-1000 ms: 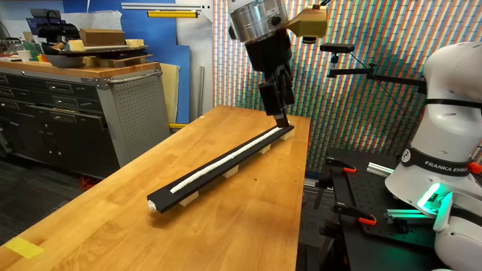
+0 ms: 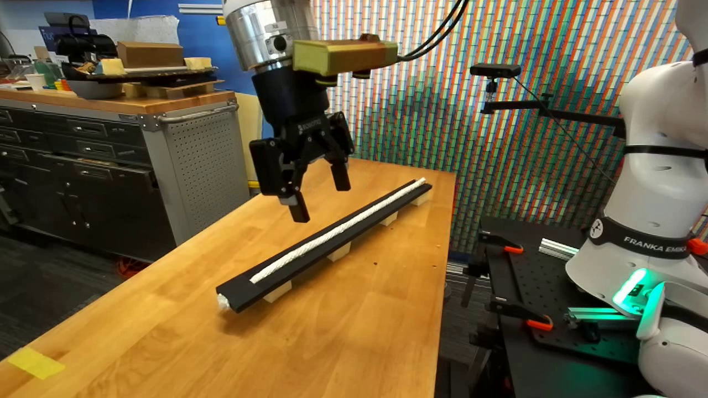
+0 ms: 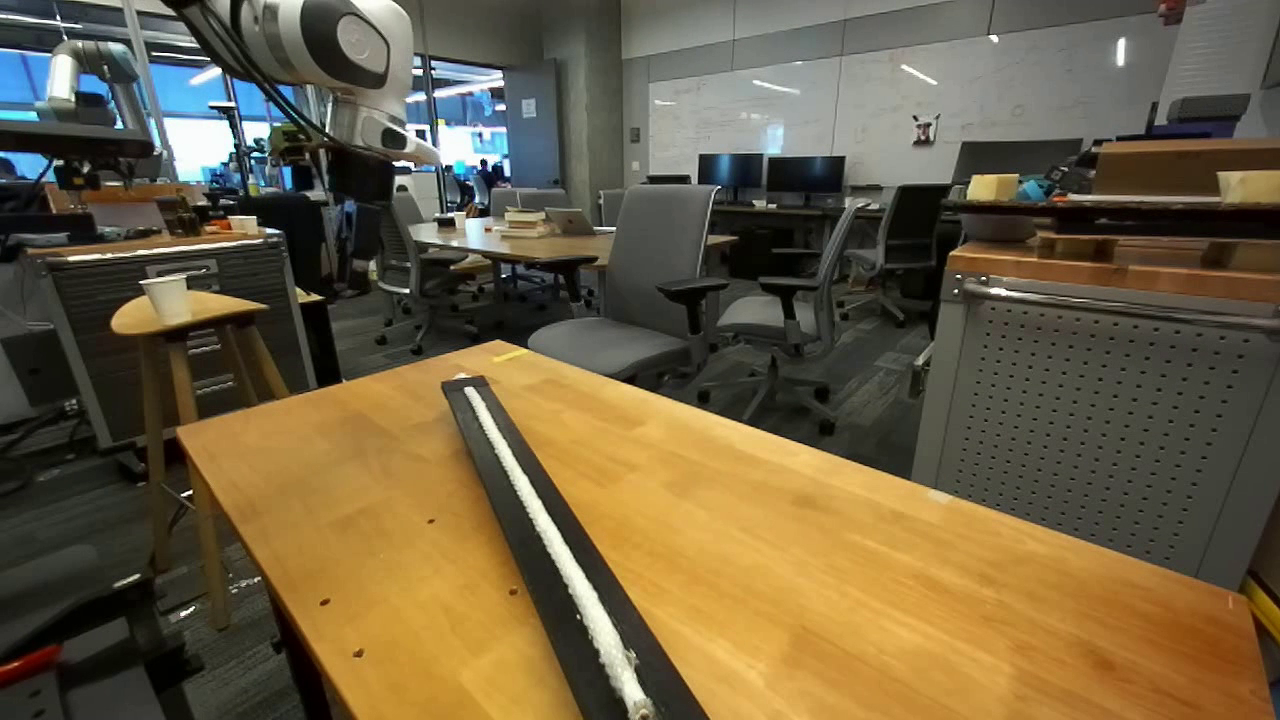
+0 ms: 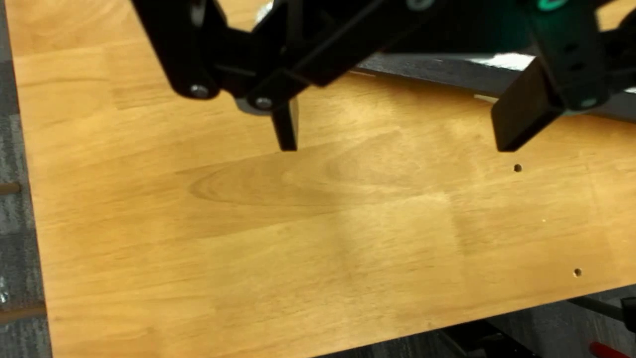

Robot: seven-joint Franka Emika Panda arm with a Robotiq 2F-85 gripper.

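Observation:
A white rope [image 2: 332,232] lies lengthwise along a long black board [image 2: 240,292], which rests on small wooden blocks on the table. One frayed end pokes out at the board's near end in exterior view 1. In exterior view 2 the rope [image 3: 546,524] runs straight along the black board [image 3: 642,630]. Above the board, clear of it, hangs my gripper [image 2: 321,199], its fingers wide apart and empty. From the wrist, bare table shows between the fingertips of the gripper, and the arm's own parts cover much of the board [image 4: 417,64].
Wooden table [image 2: 371,331] is bare around the board, with yellow tape [image 2: 36,362] at one corner. A white robot arm base [image 2: 630,245] stands beyond its right edge. The tool cabinet [image 2: 192,166] is to the left, and chairs [image 3: 648,276] stand past the table.
My gripper has moved left in exterior view 1, from over the board's far end toward its middle, and has turned so both fingers show apart. Rope and board look unmoved.

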